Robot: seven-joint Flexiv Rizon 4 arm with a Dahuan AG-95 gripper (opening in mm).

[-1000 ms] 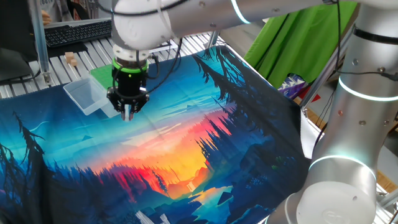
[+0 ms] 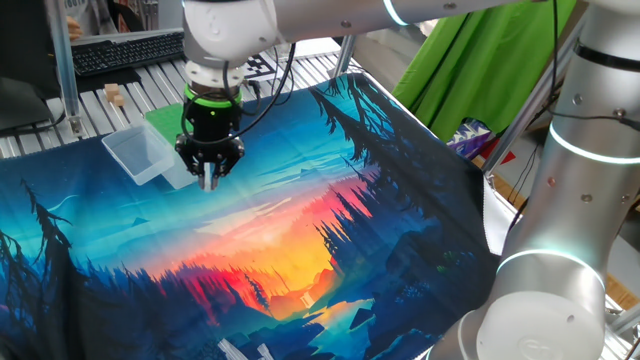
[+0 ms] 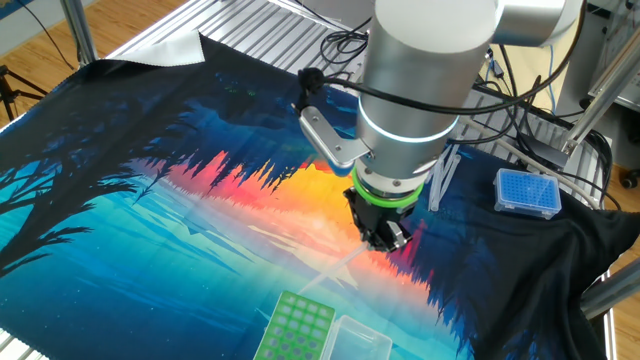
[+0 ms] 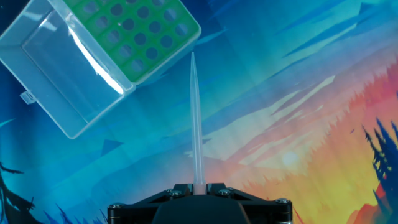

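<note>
A slender clear pipette tip [image 4: 196,124] points away from my gripper, which is shut on its wide end in the wrist view. From the second exterior view, the same pipette tip [image 3: 335,268] slants down from the gripper [image 3: 388,243] toward a green rack. That green rack [image 4: 138,28], with rows of round holes, lies ahead and left of the tip's thin end. Joined to its side is an empty clear lid [image 4: 68,71], lying open. In the first exterior view the gripper [image 2: 209,185] hangs in front of the lid [image 2: 138,152] and partly hides the rack [image 2: 165,122].
A blue tip box [image 3: 527,192] sits on the dark cloth at the far side. Several pale sticks [image 3: 441,178] lie behind the arm. A keyboard [image 2: 125,53] and small wooden blocks [image 2: 115,96] are beyond the cloth. The printed cloth [image 2: 270,250] is mostly bare.
Over the last second my gripper has shifted slightly right in the first exterior view, and the arm has risen a little. During the last second hardly anything but the arm and its gripper moved.
</note>
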